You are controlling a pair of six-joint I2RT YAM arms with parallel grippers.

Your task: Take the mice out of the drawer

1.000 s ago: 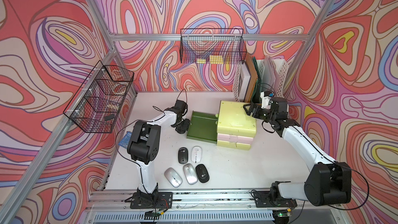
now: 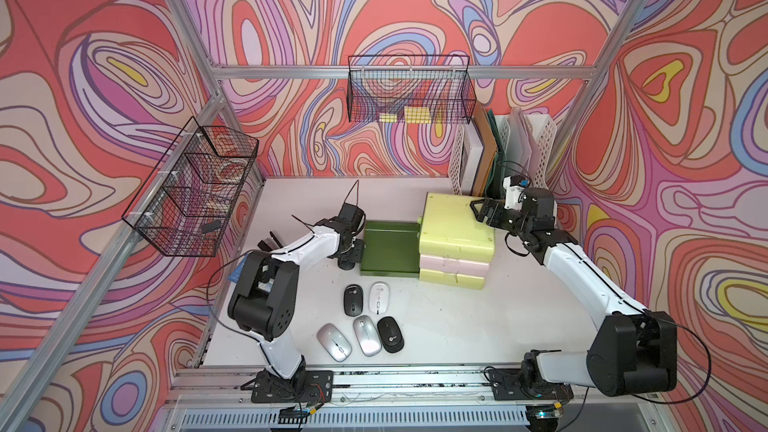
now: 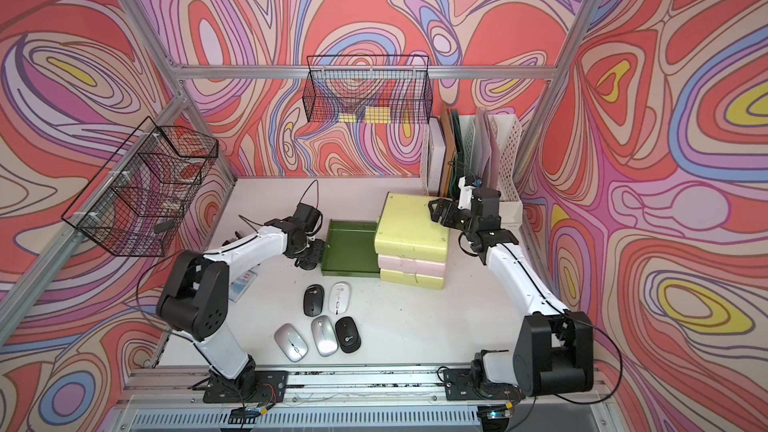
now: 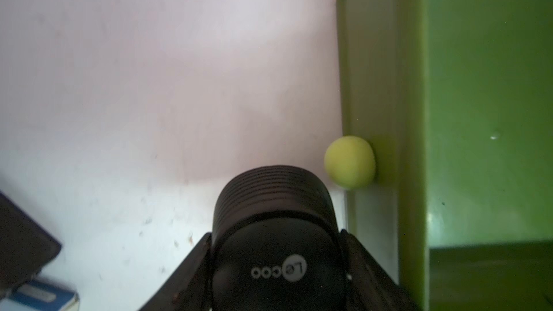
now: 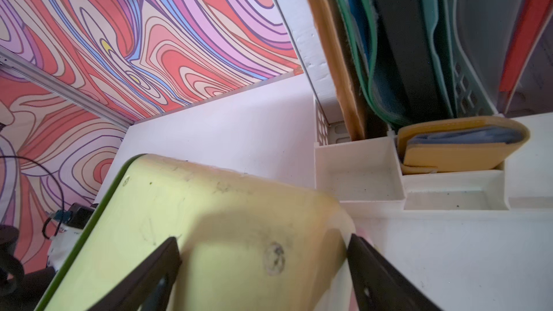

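A green drawer (image 2: 389, 248) juts left from the yellow-and-pink drawer unit (image 2: 456, 232); no mouse shows inside. My left gripper (image 2: 350, 252) is just left of the drawer, over a black mouse (image 4: 276, 259) that sits between its fingers; the fingers look apart around it, and a firm hold cannot be seen. A yellow knob (image 4: 349, 161) is on the drawer front. Several mice, including a white one (image 2: 379, 297) and a black one (image 2: 353, 301), lie in front. My right gripper (image 2: 488, 212) stands open at the unit's top right, with its yellow lid between the fingers.
Upright folders (image 2: 480, 152) in white holders stand behind the unit. Wire baskets (image 2: 192, 192) hang at the left and back. A blue item (image 4: 40, 293) lies left of my left gripper. The right front of the table is clear.
The drawer's left end has shifted slightly toward the front. The right arm has moved only slightly.
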